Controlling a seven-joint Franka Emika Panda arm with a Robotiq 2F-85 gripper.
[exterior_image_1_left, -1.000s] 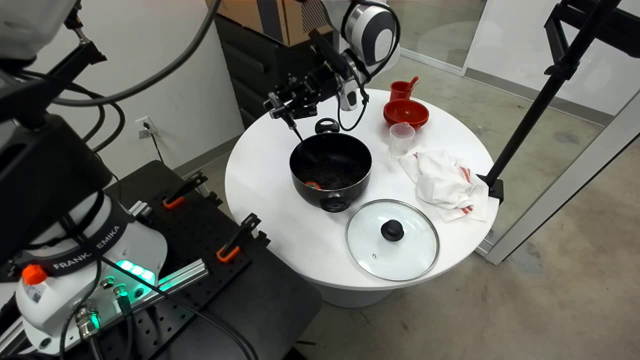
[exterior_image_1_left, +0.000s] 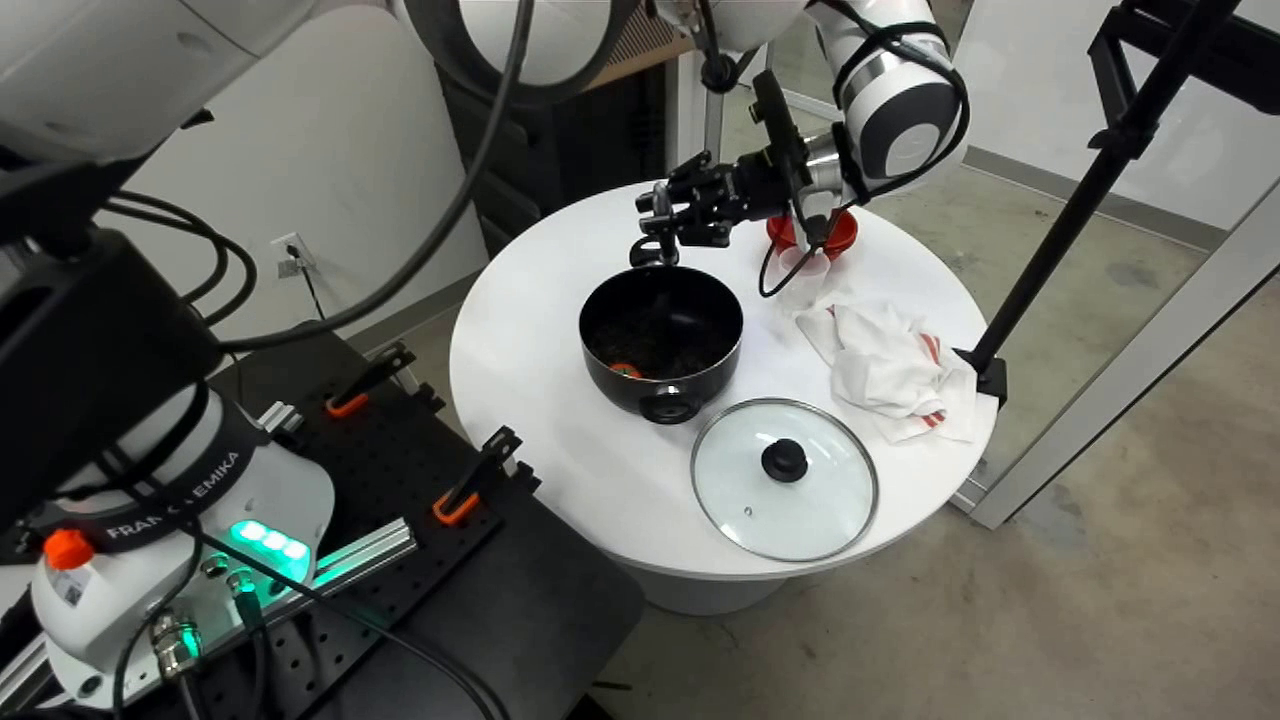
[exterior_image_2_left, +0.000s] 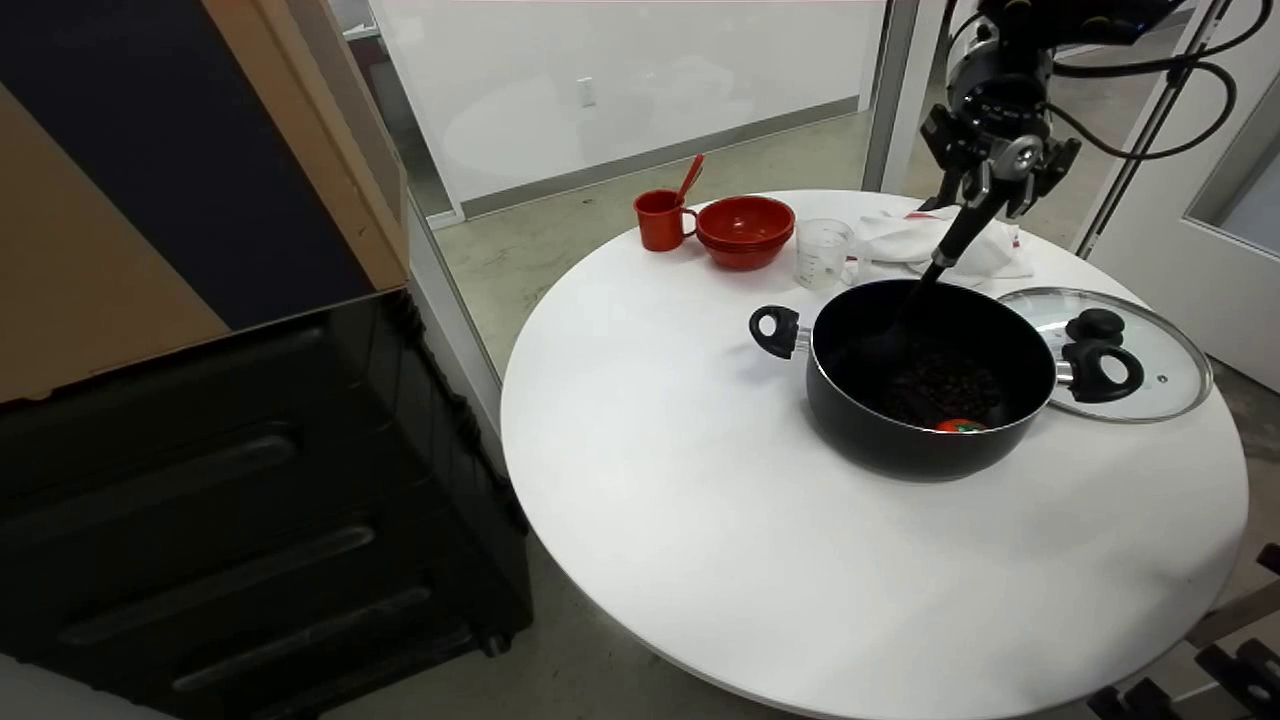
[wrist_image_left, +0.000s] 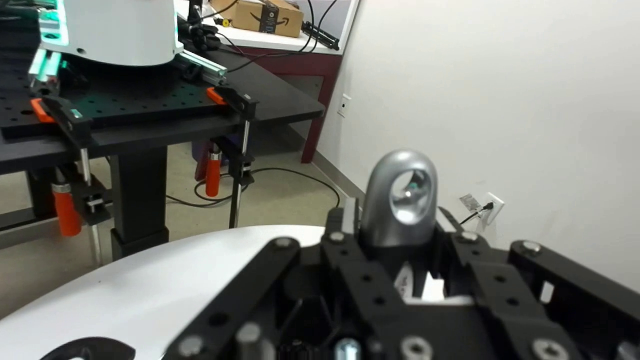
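Observation:
A black pot (exterior_image_2_left: 918, 450) with two looped handles stands on the white round table. Dark small pieces (exterior_image_2_left: 942, 382) lie inside it, along with a red tomato-like item (exterior_image_2_left: 960, 425) near the wall. My gripper (exterior_image_2_left: 1008, 168) is above the pot's far side, shut on the handle of a black utensil (exterior_image_2_left: 956, 244). The utensil slants down into the pot, where its dark head is hard to make out. In the wrist view, the handle's grey looped end (wrist_image_left: 375, 210) stands up between the fingers of my gripper.
A glass lid (exterior_image_1_left: 738, 486) lies flat beside the pot. Red bowls (exterior_image_2_left: 744, 228), a red mug (exterior_image_2_left: 660, 222), a clear measuring cup (exterior_image_2_left: 822, 252) and a white towel (exterior_image_1_left: 888, 366) sit across the table. The table's left part is bare in exterior view 2.
In exterior view 1, my gripper has moved right with the utensil, and the arm now covers the red mug. Pot and lid have stayed put.

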